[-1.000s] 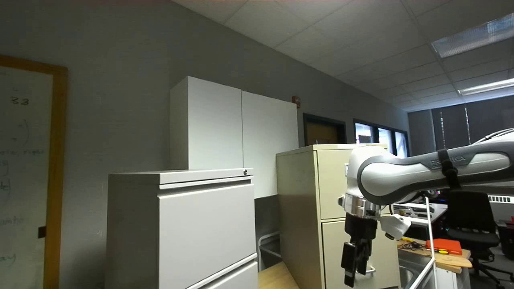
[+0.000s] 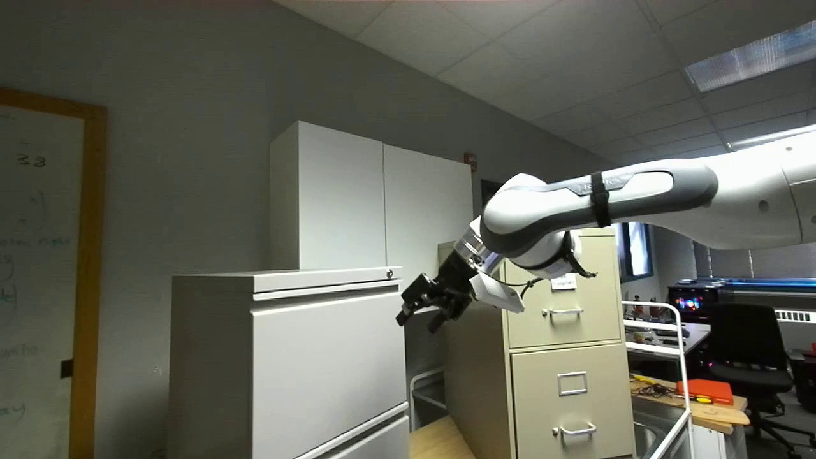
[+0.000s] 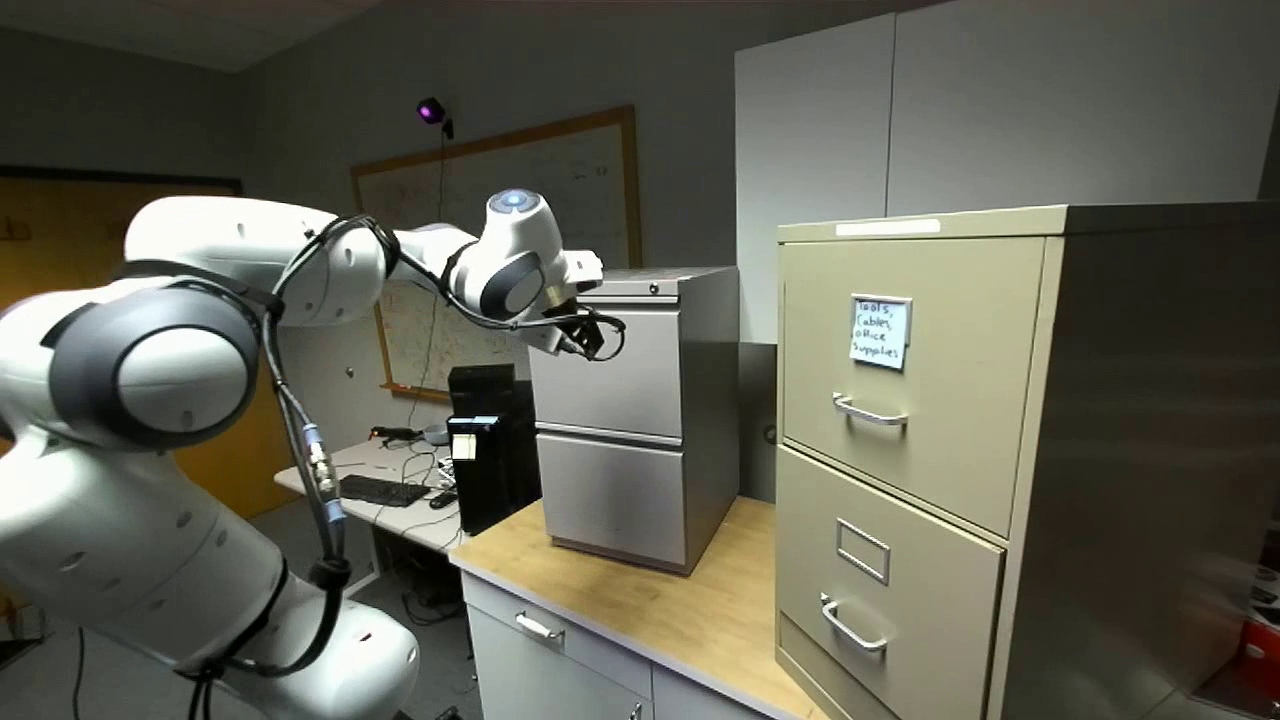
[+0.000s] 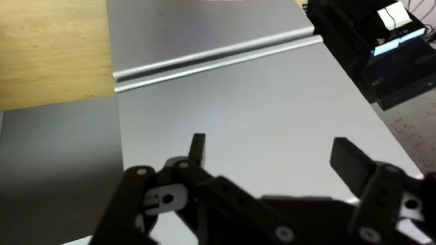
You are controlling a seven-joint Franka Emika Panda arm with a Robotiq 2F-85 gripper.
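The grey two-drawer cabinet (image 3: 612, 372) stands upright on a wooden counter, both drawers closed. My gripper (image 2: 418, 317) is near the right end of its upper drawer front in exterior view 1, tilted down towards it. In the wrist view the open gripper has its two black fingers wide apart, with nothing between them. Behind them lies the smooth upper drawer front (image 4: 245, 114); whether a finger touches it cannot be told. A thin lip runs along the gap between the drawers.
To one side stands a beige filing cabinet (image 3: 894, 456) with handles and a handwritten label (image 3: 879, 332). White wall cabinets (image 2: 344, 199) hang behind. Bare wooden counter (image 3: 744, 588) lies between the two drawer units. A desk with black equipment (image 3: 492, 450) sits beyond the grey cabinet.
My arm has risen and moved left in exterior view 1, towards the grey cabinet. The gripper, pointing downward before the beige cabinet a second ago, is now tilted left.
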